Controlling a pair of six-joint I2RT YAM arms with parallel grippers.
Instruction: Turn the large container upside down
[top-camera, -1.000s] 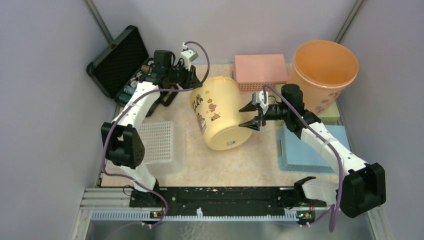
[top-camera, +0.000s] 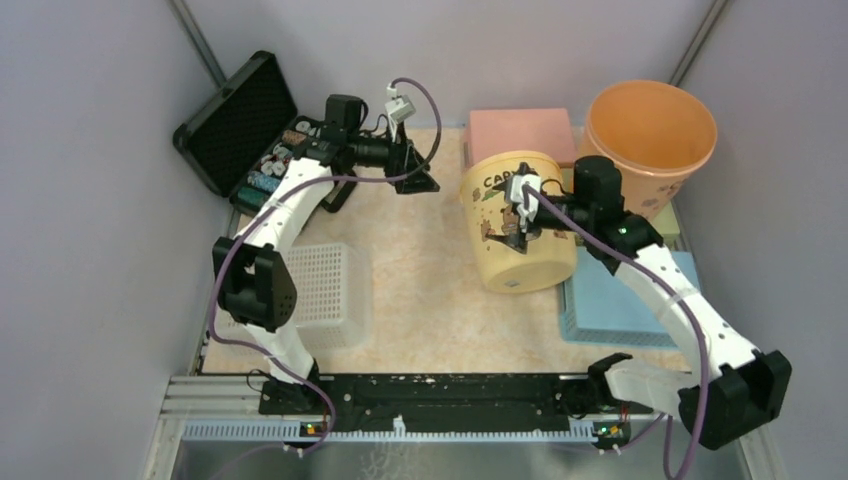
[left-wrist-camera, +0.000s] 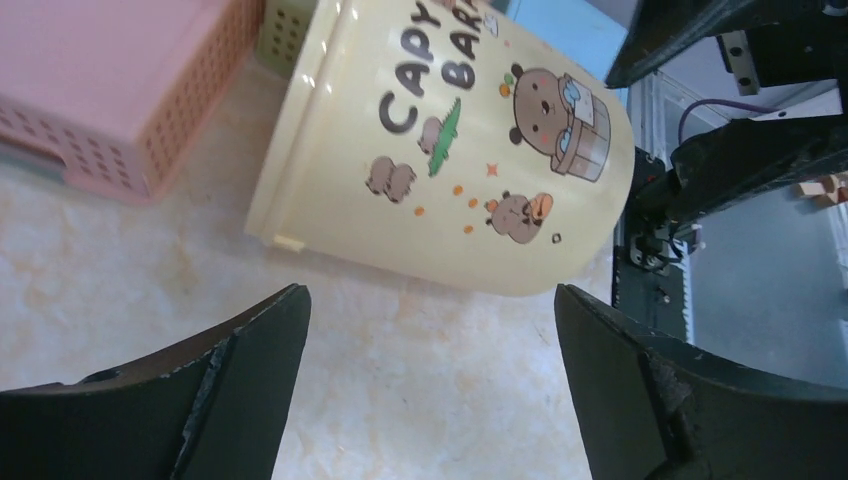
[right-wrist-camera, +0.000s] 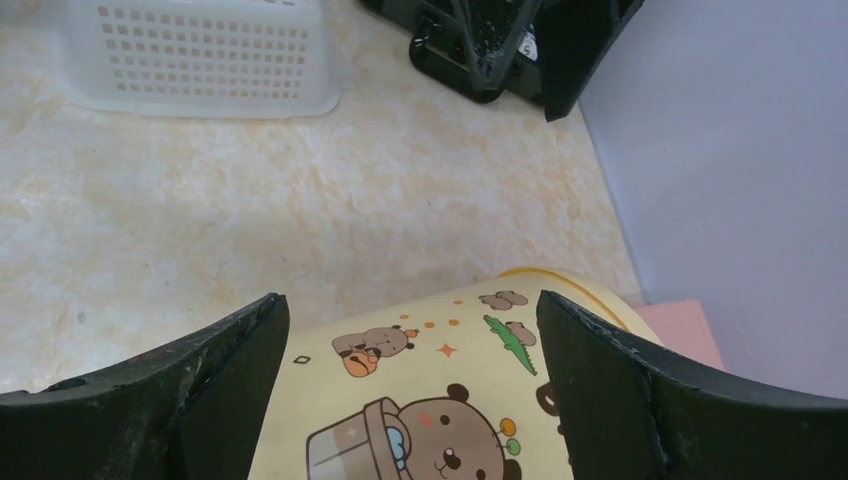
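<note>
The large yellow capybara container (top-camera: 500, 262) lies on its side on the table, its bottom toward the front and its rim (left-wrist-camera: 285, 130) toward the back. My right gripper (top-camera: 503, 212) hangs over its printed side with fingers spread; in the right wrist view the printed wall (right-wrist-camera: 440, 350) shows between and beyond those fingers. No part of the container is visibly pinched. My left gripper (top-camera: 424, 172) stands open just left of the container's rim, nothing between its fingers, and apart from it. The container's inside is hidden.
An orange bin (top-camera: 650, 130) stands at the back right, beside a pink basket (top-camera: 520, 130) and a blue basket (top-camera: 640, 300). A white basket (top-camera: 310, 285) and an open black case (top-camera: 240, 125) occupy the left. Bare table (top-camera: 420, 290) shows at centre.
The yellow container has rolled rightward, its lettering turning toward the top. My left gripper, by the rim before, is now clear of it. My right gripper went from beside the container to over it.
</note>
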